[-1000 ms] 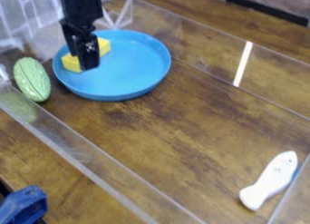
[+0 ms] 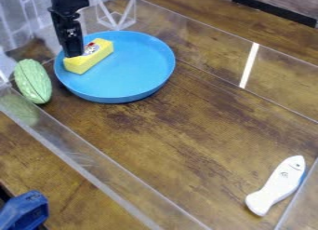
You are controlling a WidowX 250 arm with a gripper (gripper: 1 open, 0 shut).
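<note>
My black gripper (image 2: 73,43) is at the top left, its fingers reaching down to the left end of a yellow block (image 2: 89,57) with a small printed mark. The block lies in a round blue plate (image 2: 137,75). The gripper looks open; whether a finger touches the block is unclear.
A pale green vegetable-like object (image 2: 33,81) lies left of the plate. A white tool or toy (image 2: 276,185) is at the lower right, and a blue object (image 2: 22,213) at the bottom left. The wooden surface (image 2: 187,141) is clear in the middle.
My gripper has moved left and up from over the middle of the block to its left end, uncovering more of the yellow block.
</note>
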